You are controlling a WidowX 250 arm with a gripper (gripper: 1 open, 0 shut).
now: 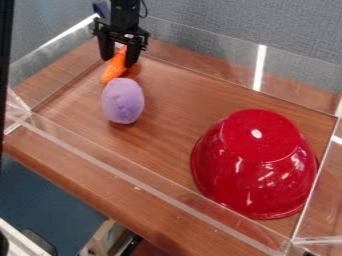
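Observation:
My black gripper (120, 50) is at the back left, right over an orange carrot (115, 69), its fingers down around the upper end, which they partly hide; whether they are closed on it I cannot tell. The carrot slants steeply toward the front. A purple oval object (123, 101) lies in front of it. A large red upturned bowl (251, 163) sits at the front right.
Clear plastic walls (259, 66) edge the wooden tabletop (181, 118). The middle and back right of the surface are clear. Beyond the near edge is a blue floor (47, 195).

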